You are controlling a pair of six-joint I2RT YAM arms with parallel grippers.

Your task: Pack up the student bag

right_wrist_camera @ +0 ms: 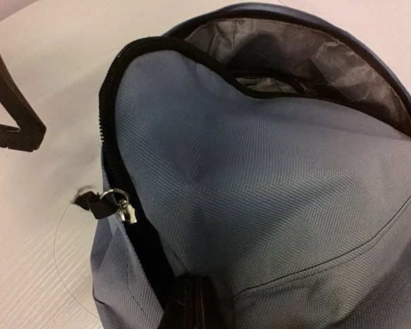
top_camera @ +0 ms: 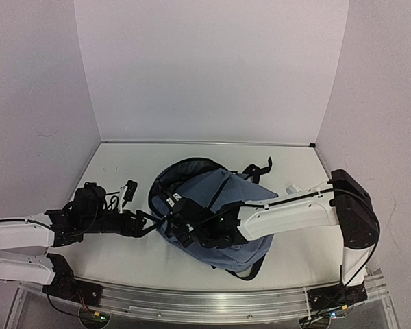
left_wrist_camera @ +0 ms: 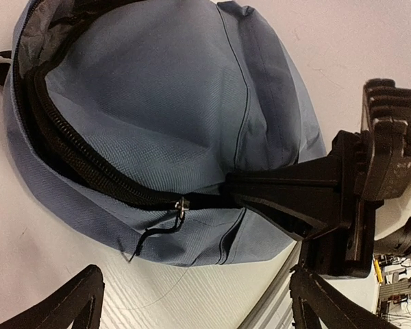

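Note:
The blue-grey backpack (top_camera: 240, 181) lies on the table with its main opening gaping to the upper left, the dark lining showing inside. Along its lower left edge runs a black zip with a metal pull and dark cord (left_wrist_camera: 181, 205). My right gripper is shut, its fingertips at the zip's edge beyond the pull (right_wrist_camera: 127, 212); whether fabric is pinched between them is hidden. My left gripper (top_camera: 155, 223) is open at the bag's left side, its fingers (left_wrist_camera: 72, 301) wide apart, with the pull ahead between them and apart from them.
A small white object (top_camera: 292, 188) lies to the right of the bag, partly behind the right arm. A black strap (top_camera: 260, 169) sticks out at the bag's back. Table to the left and behind is clear.

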